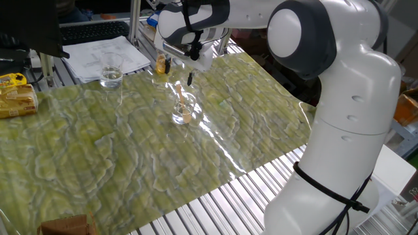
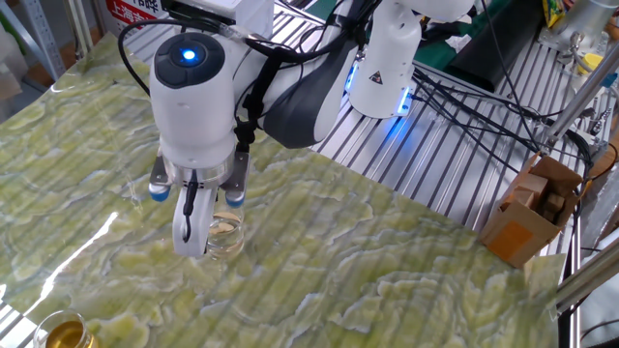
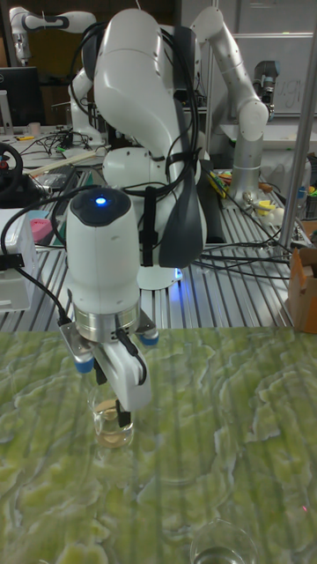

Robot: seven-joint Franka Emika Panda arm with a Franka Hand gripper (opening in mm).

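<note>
A clear glass (image 1: 183, 116) stands on the green marbled sheet, and a wooden stick (image 1: 179, 93) leans up out of it. In exterior view 1 my gripper (image 1: 179, 72) hangs above and behind this glass, its two dark fingers apart with nothing visible between them. The top of the stick shows just below the gap; whether it reaches between the fingers cannot be told. In exterior view 2 the gripper body partly covers the glass (image 2: 228, 238). From the front, a dark finger (image 3: 124, 414) overlaps the glass (image 3: 114, 433).
A glass of clear liquid (image 1: 112, 79) stands near the papers (image 1: 98, 59). Amber liquid fills another glass (image 2: 66, 334), which is partly behind a finger in exterior view 1. A cardboard box (image 2: 530, 208) sits at the sheet's edge. The sheet's near part is bare.
</note>
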